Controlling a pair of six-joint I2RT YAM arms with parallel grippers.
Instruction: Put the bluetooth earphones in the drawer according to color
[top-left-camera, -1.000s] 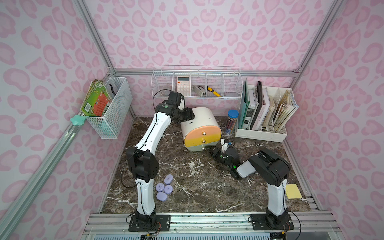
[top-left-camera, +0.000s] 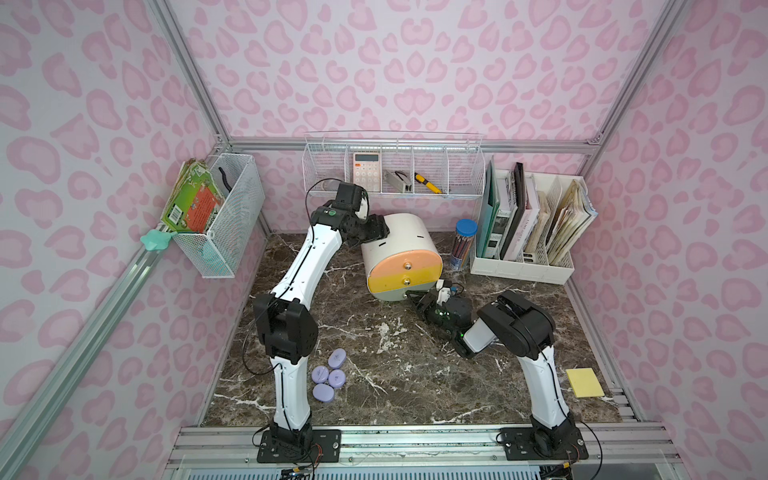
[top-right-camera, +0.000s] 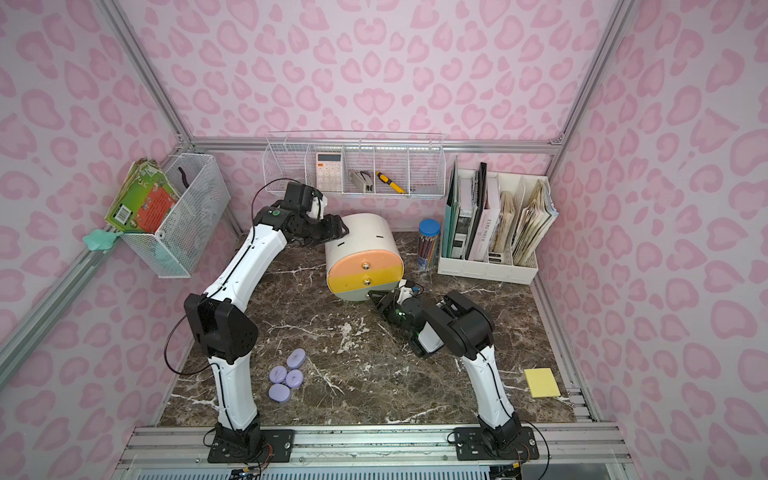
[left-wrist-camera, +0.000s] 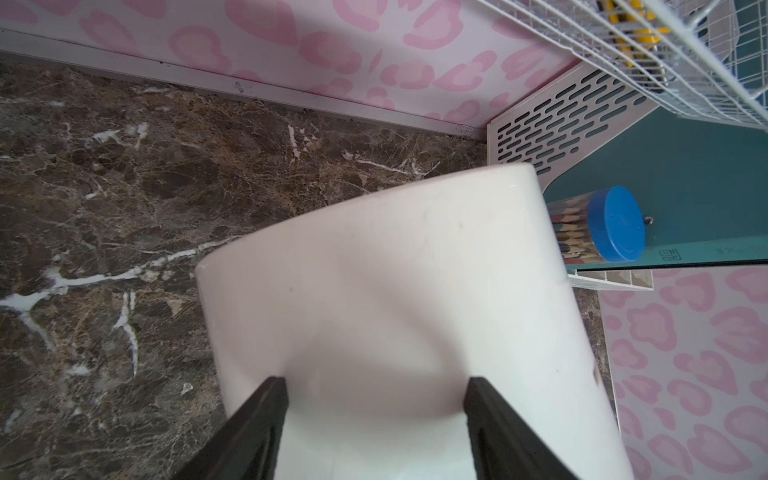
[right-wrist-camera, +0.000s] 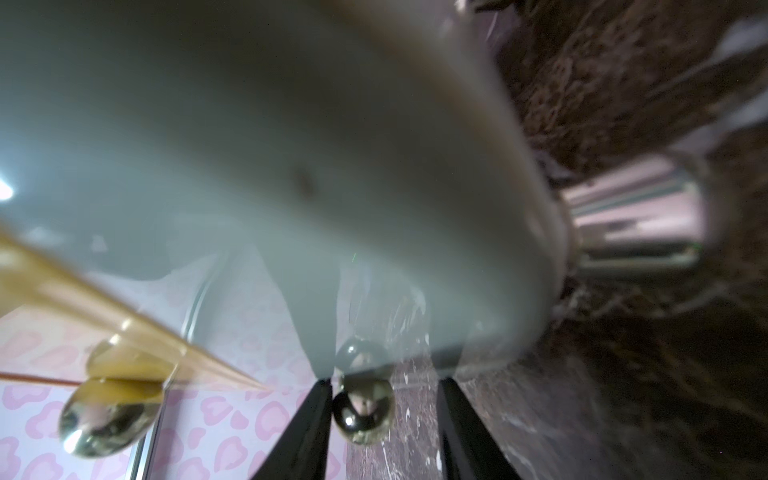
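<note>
A small cabinet with a white body stands at the back centre. Its front has an orange drawer, a yellow drawer and a grey-green drawer, all flush. Against the cabinet's top left side is my left gripper, open, with the white surface between and beyond its fingers. My right gripper is part open at the lowest drawer's front; the round metal knob shows between its fingers, nearer the left one. Purple earphone pieces lie on the table at front left.
A jar of pencils and a white file holder stand right of the cabinet. Above hangs a wire rack. A yellow notepad lies at right. The table's front middle is clear.
My right arm has shifted slightly left, its gripper moving a little along the lowest drawer's front. The left arm, cabinet and purple pieces stand as before.
</note>
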